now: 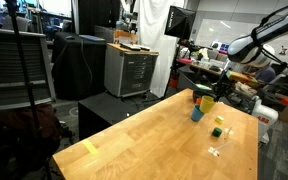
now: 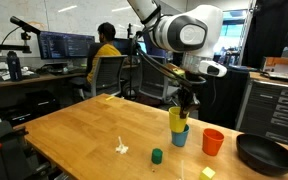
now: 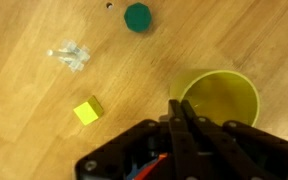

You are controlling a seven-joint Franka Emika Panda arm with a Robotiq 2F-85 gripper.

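Note:
A yellow cup (image 2: 178, 119) is gripped by my gripper, whose fingers are shut on its rim. In the wrist view the yellow cup (image 3: 222, 98) opens toward the camera at the right. Just below it in exterior view 2 is a blue cup (image 2: 180, 136), upright on the table; the yellow cup overlaps its top there, and I cannot tell whether it sits inside. Exterior view 1 has the yellow cup (image 1: 207, 103) above and to the right of the blue cup (image 1: 197, 114).
A red cup (image 2: 212, 142) and a black pan (image 2: 266, 154) stand to the right. Near the cups lie a green block (image 2: 157, 156), a yellow block (image 2: 207, 173) and a clear white item (image 2: 122, 148). The wooden table (image 2: 84, 125) is wide and mostly bare at left.

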